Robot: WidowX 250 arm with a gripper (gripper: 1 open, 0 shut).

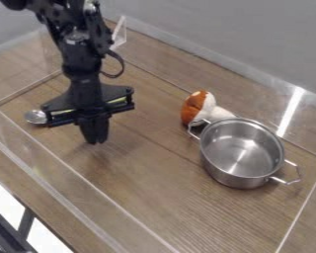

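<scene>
The black arm's gripper (95,133) points down over the left part of the wooden table (161,208), its fingers shut with nothing visible between them. A metal spoon (37,117) lies just left of the gripper, partly behind it. On the right stand a steel pot (240,153) with two handles and, behind its left side, an orange-and-white object (197,106), which looks like a soft toy.
Pale walls (240,44) bound the table at the back. The middle and front of the table between gripper and pot are clear. The table's edge runs along the lower left.
</scene>
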